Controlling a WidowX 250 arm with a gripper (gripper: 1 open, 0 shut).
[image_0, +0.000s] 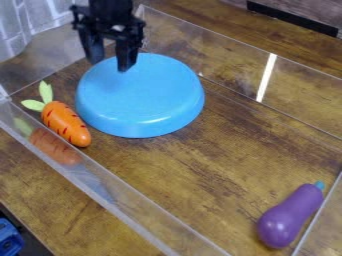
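Note:
My black gripper (107, 48) is at the top left, over the far edge of a blue round disc (140, 100), open, its two fingers apart. An orange carrot toy (66, 124) with green leaves lies left of the disc. A purple eggplant toy (289, 216) lies at the lower right.
A clear plastic wall (107, 205) runs along the lower left, with a blue object (7, 238) at the corner. The middle and right of the wooden surface (221, 170) are mostly clear.

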